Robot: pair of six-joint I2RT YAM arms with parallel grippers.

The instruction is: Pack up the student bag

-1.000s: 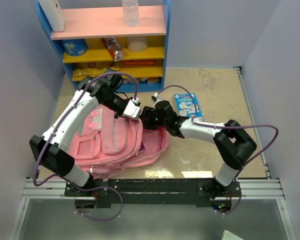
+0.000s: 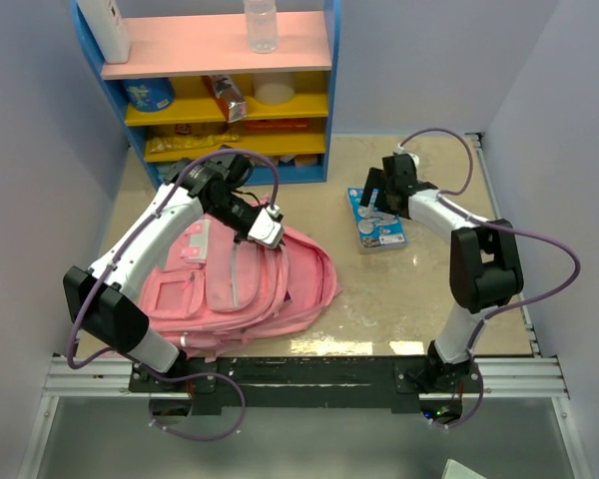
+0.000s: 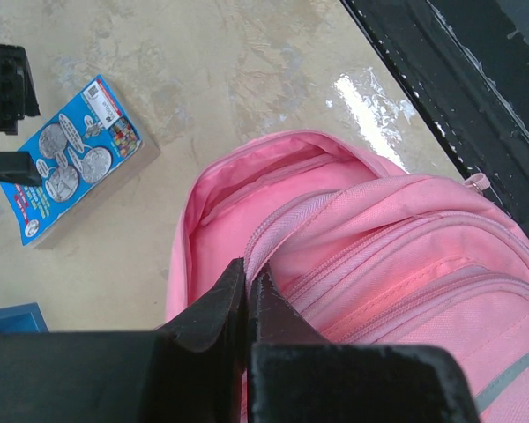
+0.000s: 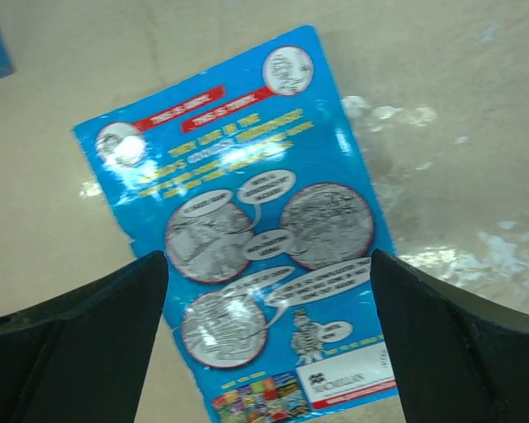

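The pink bag (image 2: 225, 284) lies on the left of the table, its mouth towards the right. My left gripper is shut on the bag's upper edge and holds it up, so part of the pink inside shows. To the right of the bag a blue book (image 4: 269, 233) with round pictures lies flat on the table. Over the book hangs my right gripper, open, one finger (image 4: 88, 326) towards each long side and nothing gripped. In the top view that gripper hides part of the book.
Behind the bag stands a blue shelf (image 2: 220, 69) with yellow boards, holding a clear bottle (image 2: 262, 25), a dark blue can (image 2: 150, 94) and packets. Bare table (image 2: 324, 215) separates bag and book. A wall rises at the right.
My right gripper has gone from the bag's mouth to above the book. The left gripper has stayed nearly still on the bag's edge.
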